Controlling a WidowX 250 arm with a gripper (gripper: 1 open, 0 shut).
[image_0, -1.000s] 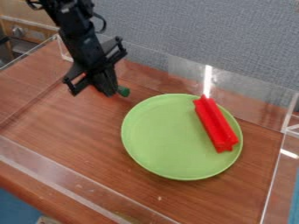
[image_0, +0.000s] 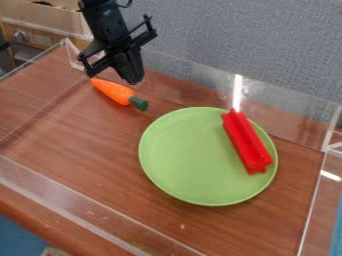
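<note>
My black gripper (image_0: 110, 62) hangs in the upper left of the camera view, above and behind an orange toy carrot (image_0: 114, 92) with a green top that lies on the wooden table. Its fingers are spread, and I see nothing held between them. A green plate (image_0: 187, 165) sits at the centre right, with two red stick-like objects (image_0: 247, 141) lying side by side on its right part.
The wooden table (image_0: 67, 145) is clear at left and front. A transparent barrier (image_0: 294, 120) runs along the back, with a grey wall behind it.
My gripper has moved up and back, uncovering the carrot, which was mostly hidden behind it. The plate and red objects have not moved.
</note>
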